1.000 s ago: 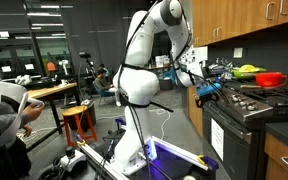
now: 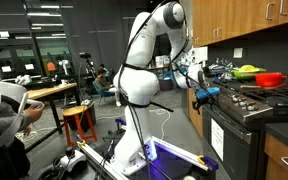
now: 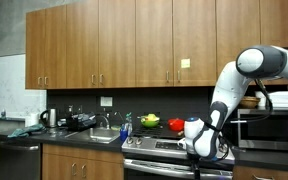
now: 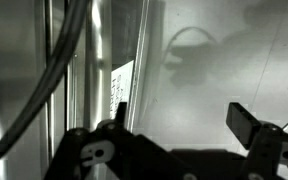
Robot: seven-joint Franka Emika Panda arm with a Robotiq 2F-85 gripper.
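Observation:
My gripper is open, its dark fingers wide apart with nothing between them. In the wrist view it points down over the grey floor (image 4: pixel 209 75), beside the oven front. The silver oven handle (image 4: pixel 97 60) runs along the left of that view, left of both fingers and not between them. In the first exterior view, my gripper (image 2: pixel 208 97) hangs by the upper front of the oven (image 2: pixel 234 135). The second exterior view shows the white arm (image 3: pixel 198 135) bent down in front of the stove; the fingertips are hard to make out there.
A red pot (image 2: pixel 270 79) and a green bowl (image 2: pixel 245 73) with fruit stand on the stove top. A black cable (image 4: pixel 39 90) crosses the wrist view at left. Wooden drawers (image 2: pixel 283 160) flank the oven. An orange stool (image 2: pixel 79 122) stands farther back on the floor.
The wrist and gripper have shifted slightly near the oven front. The arm's base and the kitchen things look unchanged.

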